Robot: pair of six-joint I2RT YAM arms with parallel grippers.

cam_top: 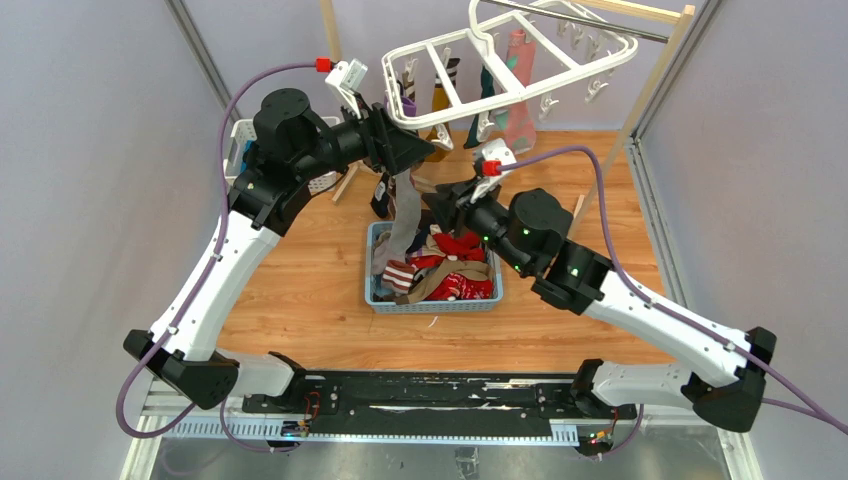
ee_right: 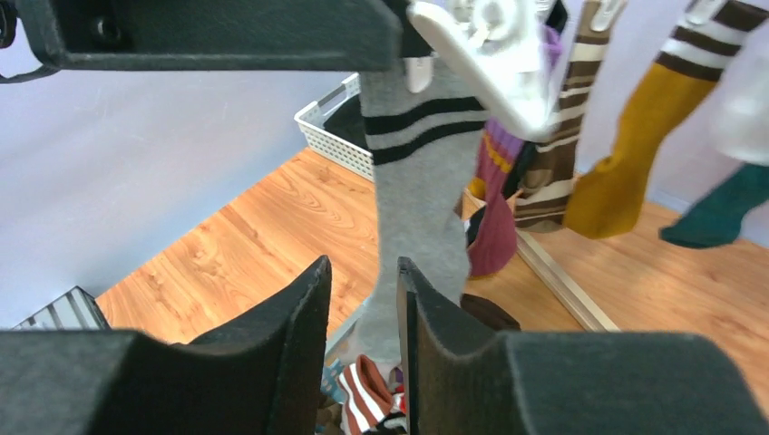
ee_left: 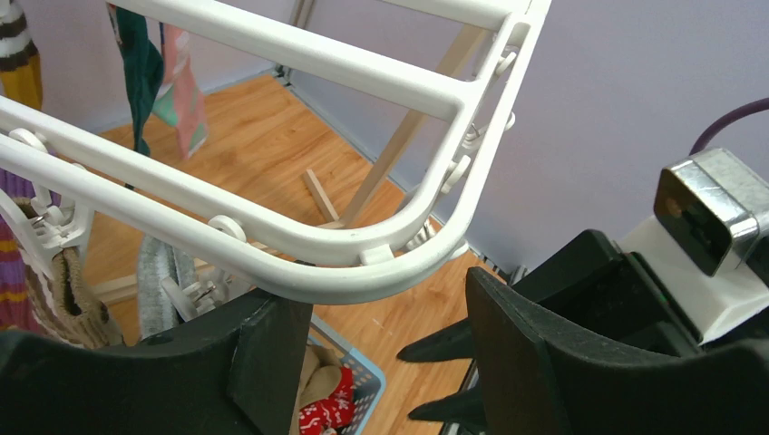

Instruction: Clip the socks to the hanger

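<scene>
A grey sock (ee_right: pixel 422 208) with black stripes hangs upright from the front of the white hanger (cam_top: pixel 470 108). A white clip tip (ee_right: pixel 419 74) lies over its upper end; the rest of that grip is partly hidden. My left gripper is at the hanger's front rail beside this clip, its fingers apart with nothing seen between them. Lower and to the right, my right gripper stands part open in front of the sock, its fingers empty and clear of the cloth.
Below, a blue basket (cam_top: pixel 432 307) holds several loose socks. Other socks, among them a mustard one (ee_right: pixel 626 149) and a purple one (ee_right: pixel 494 213), hang from the hanger. A white basket (ee_right: pixel 335 145) stands at the back left. Wooden floor (cam_top: pixel 570 320) is free around the blue basket.
</scene>
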